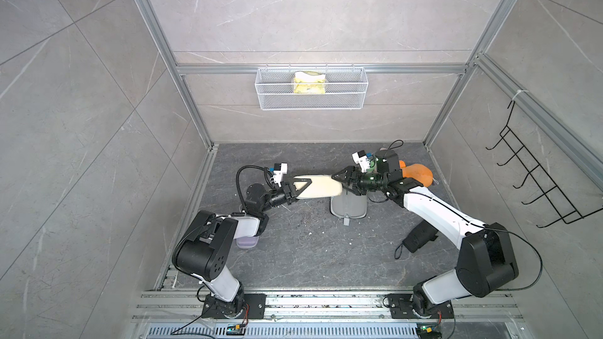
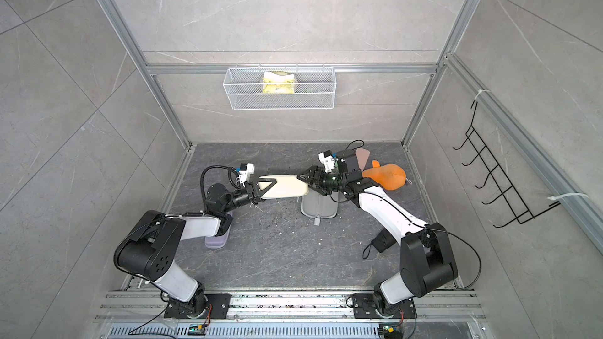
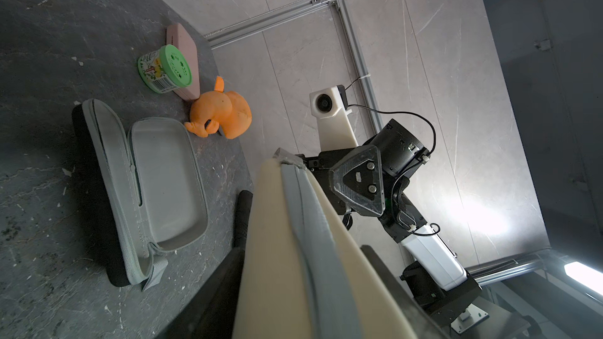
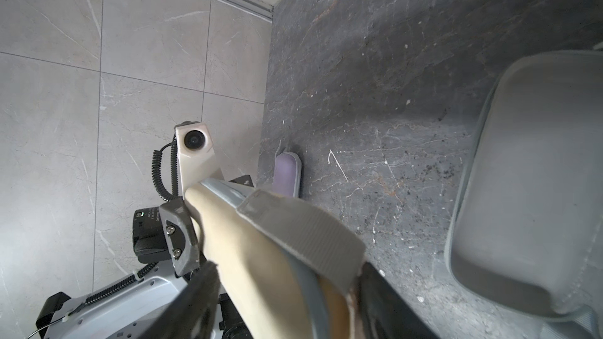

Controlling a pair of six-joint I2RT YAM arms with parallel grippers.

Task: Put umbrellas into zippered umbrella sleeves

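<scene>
In the air between my two grippers is a long beige zippered sleeve [image 1: 321,187] with a grey zipper strip. My left gripper [image 1: 304,187] is shut on its near end, one black finger on each side of it. Around the other end, with its grey fabric tab [image 4: 307,232], stand the fingers of my right gripper [image 1: 339,178]; whether they are shut on it is too blurred to tell. Below lies an open grey sleeve [image 1: 349,206], its visible half empty. A black umbrella [image 1: 419,236] with a wrist loop rests at the right.
A purple case [image 1: 247,242] lies by the left arm. Far right are an orange plush toy [image 1: 417,174], a pink box [image 3: 184,56] and a green-lidded can [image 3: 164,69]. On the back wall hangs a wire basket [image 1: 276,100]. The front middle of the table is clear.
</scene>
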